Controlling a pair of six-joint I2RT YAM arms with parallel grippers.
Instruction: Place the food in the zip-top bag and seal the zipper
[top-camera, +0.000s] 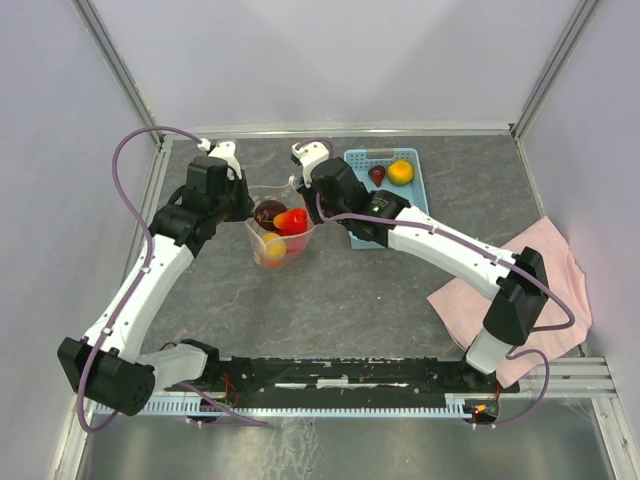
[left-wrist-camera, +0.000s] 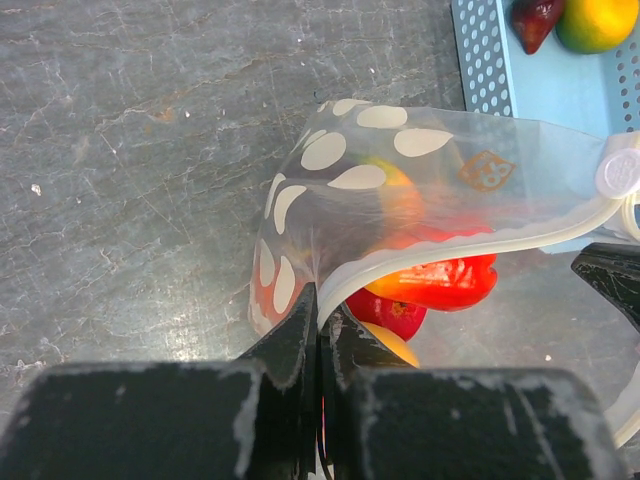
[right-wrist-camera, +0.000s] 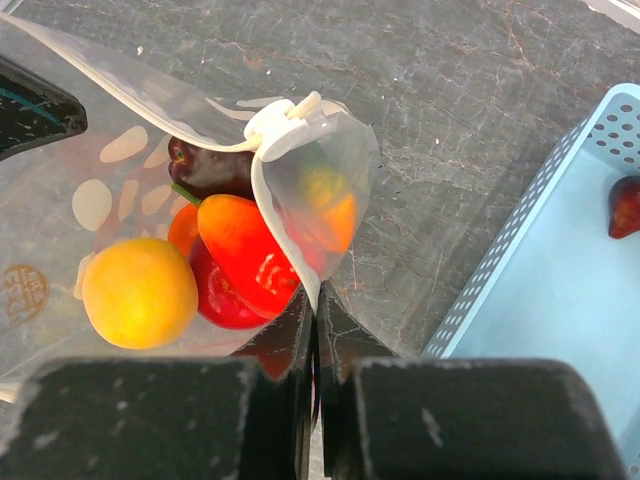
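Note:
Between both arms hangs the clear zip top bag (top-camera: 262, 248), its mouth spread wide. Its left rim edge is pinched by my left gripper, which is shut on it. My right gripper is shut too, with the bag's opposite thin rim running down between its fingertips. Inside the bag lie a red pepper (right-wrist-camera: 245, 250), a dark purple vegetable (right-wrist-camera: 208, 170) and a yellow-orange fruit (right-wrist-camera: 140, 293), with more red and orange food under them. A white zip slider (right-wrist-camera: 277, 128) sits on the rim near the right gripper.
Behind the right arm, a blue basket (top-camera: 420, 180) holds an orange-yellow fruit (top-camera: 400, 172) and a small dark red item (top-camera: 377, 175). A pink cloth (top-camera: 545, 270) lies at the right. The grey table's front middle is clear.

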